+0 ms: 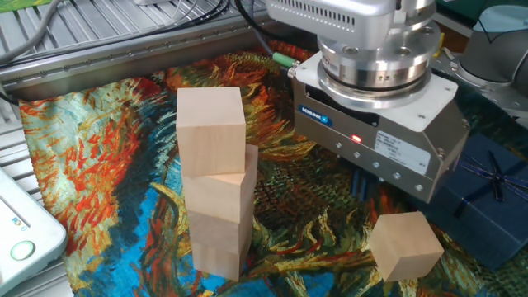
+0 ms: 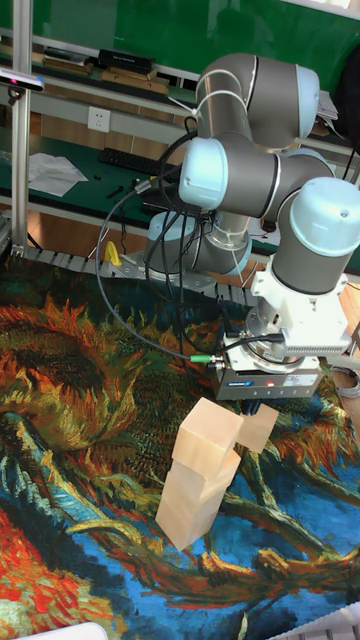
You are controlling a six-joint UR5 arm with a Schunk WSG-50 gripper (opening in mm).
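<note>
A tower of several pale wooden blocks (image 1: 216,198) rises from the patterned cloth. Its top block (image 1: 210,132) sits slightly turned against the one below. One loose block (image 1: 406,247) lies on the cloth right of the tower. My gripper (image 1: 360,186) hangs above the cloth, between tower and loose block and farther back, touching neither. Its dark blue fingers show only as a short piece under the body, so their opening is unclear. In the other exterior view the gripper (image 2: 250,407) is behind the tower (image 2: 199,469), near the loose block (image 2: 257,428); nothing held can be made out.
A dark blue box with a ribbon (image 1: 495,186) stands at the right. The white device with a green button (image 1: 29,239) lies at the left edge. A metal rail (image 1: 140,56) runs along the back. Cloth left of the tower is free.
</note>
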